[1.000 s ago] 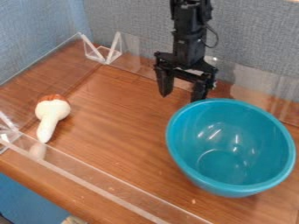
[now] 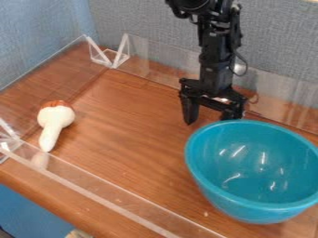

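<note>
The black gripper [image 2: 211, 107] hangs low over the back right of the wooden table, its fingers apart and nothing seen between them. A turquoise bowl [image 2: 248, 172] stands in front of it at the right. A white toy with an orange top [image 2: 54, 121], shaped like a mushroom, lies at the left side of the table.
Clear plastic walls with white corner brackets [image 2: 108, 56] edge the table [image 2: 125, 139]. Grey padded panels stand behind and at the left. The middle and back left of the table are free.
The gripper has shifted slightly and sits a little lower than a second ago. The bowl has moved slightly to the right and down in the view.
</note>
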